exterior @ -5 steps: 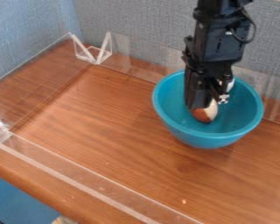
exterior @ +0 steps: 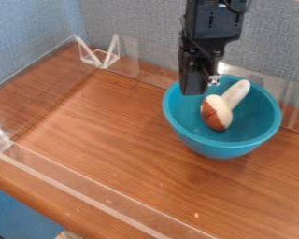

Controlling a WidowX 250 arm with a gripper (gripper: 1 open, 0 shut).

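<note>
A black gripper (exterior: pixel 197 80) hangs above the back-left rim of a teal bowl (exterior: pixel 215 140), its fingers shut with nothing visible between them. Inside the bowl lies an oblong brown-and-white object (exterior: pixel 219 115), with a white narrower part reaching up toward the back right rim.
The wooden table (exterior: pixel 115 154) is clear to the left of and in front of the bowl. Clear plastic edges run along its sides, with grey fabric walls behind and at the left.
The gripper has moved up and to the left from over the bowl's middle, uncovering more of the object inside, which stays in the bowl.
</note>
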